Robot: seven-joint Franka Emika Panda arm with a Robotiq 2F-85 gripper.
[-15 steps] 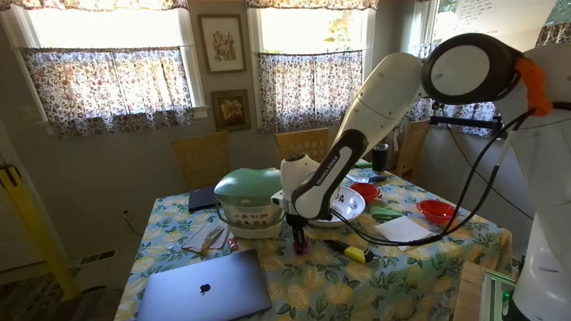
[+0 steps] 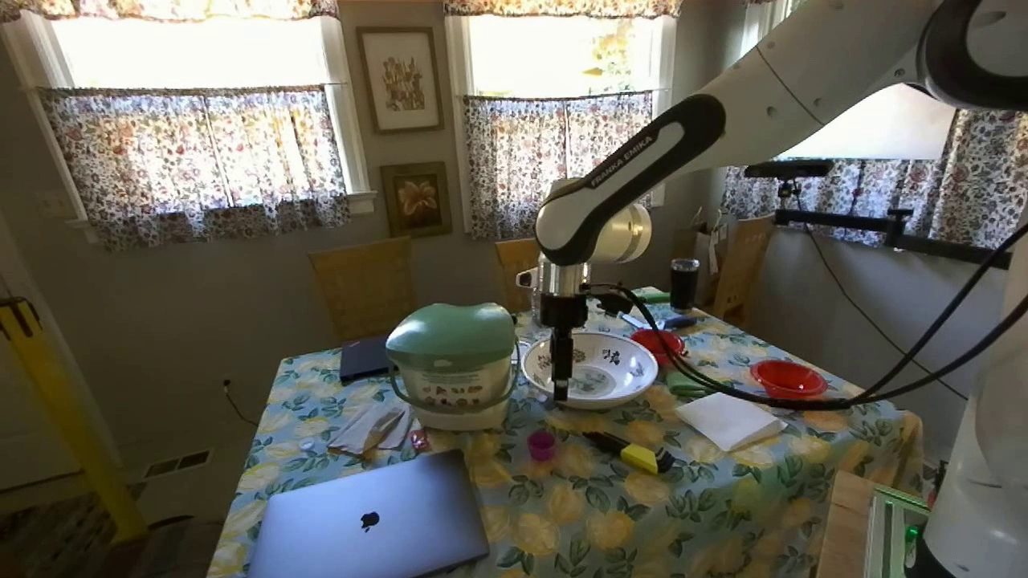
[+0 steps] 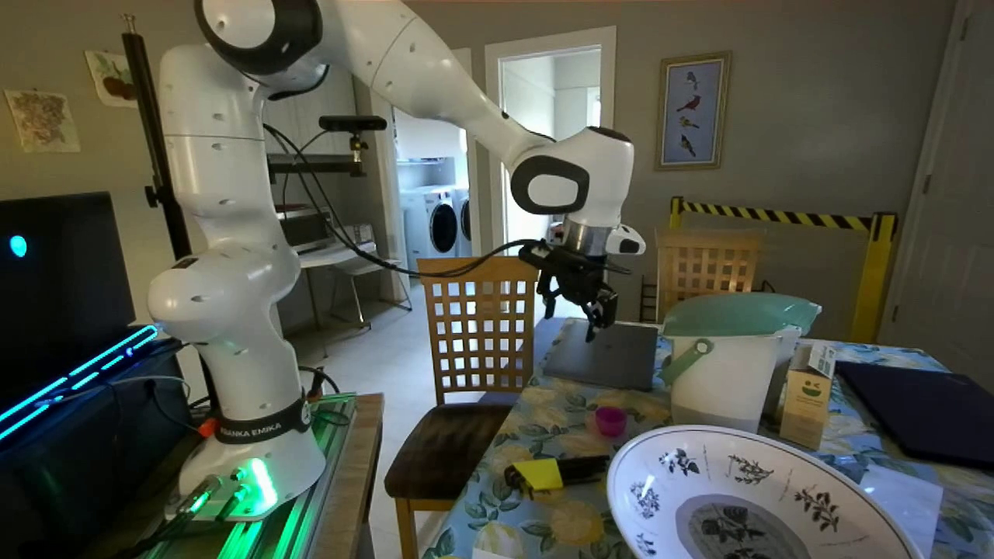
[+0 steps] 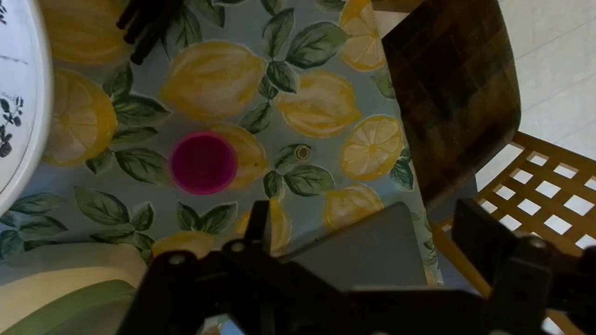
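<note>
A small magenta cup (image 2: 541, 445) stands on the lemon-print tablecloth, just in front of the white-and-green bucket (image 2: 453, 395). From above, its round rim and inside show in the wrist view, where the cup (image 4: 204, 163) lies clear of the fingers. My gripper is open, its dark fingers spread wide with nothing between them. In exterior view 1 the gripper (image 2: 560, 393) hangs above the table, in front of the large white patterned bowl (image 2: 617, 371). Exterior view 2 has the gripper (image 3: 589, 326) well above the tabletop, with the cup (image 3: 610, 421) below it.
A closed grey laptop (image 2: 376, 520) covers the near left of the table. Beside the cup lies a black and yellow tool (image 2: 636, 457). Two red bowls, one of them the nearer red bowl (image 2: 788, 380), sit to the right by a white paper (image 2: 730, 420). A carton (image 3: 807, 396) stands by the bucket.
My gripper has risen from the magenta cup and stands higher and nearer the front. The cup stays in the same place, now uncovered.
</note>
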